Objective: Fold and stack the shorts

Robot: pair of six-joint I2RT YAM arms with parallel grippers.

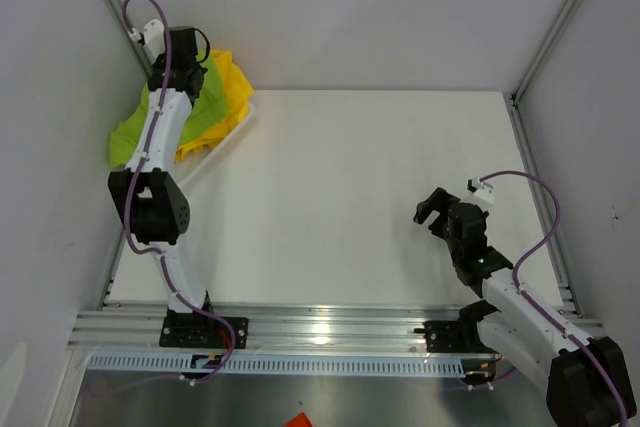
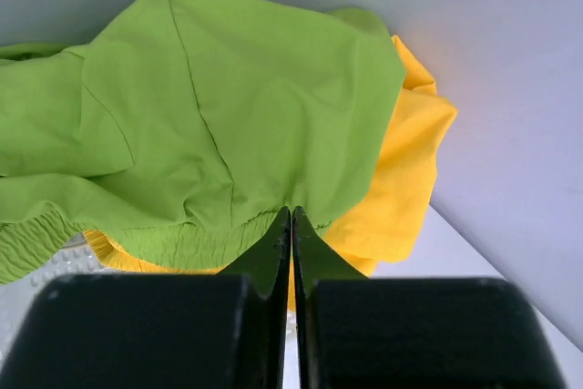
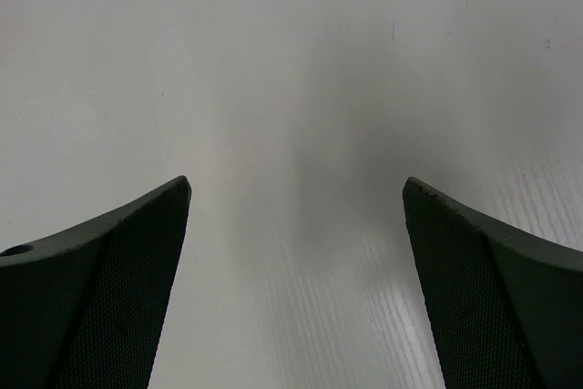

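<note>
Green shorts [image 2: 246, 97] lie loosely heaped at the table's far left corner, on top of yellow-orange shorts [image 2: 401, 179]. In the left wrist view my left gripper is shut with its fingertips together; no cloth is between them, and the green waistband lies beyond the tips. From above, the left arm covers part of the green shorts [image 1: 128, 137], while the yellow shorts [image 1: 237, 92] show on their right. My right gripper stands open over bare table at the right, its fingers [image 3: 123, 280] wide apart and empty.
A white basket [image 1: 232, 137] with a perforated wall holds the shorts in the corner against the left and back walls. The white table [image 1: 330, 197] is bare through the middle. A metal rail [image 1: 320, 322] runs along the front edge.
</note>
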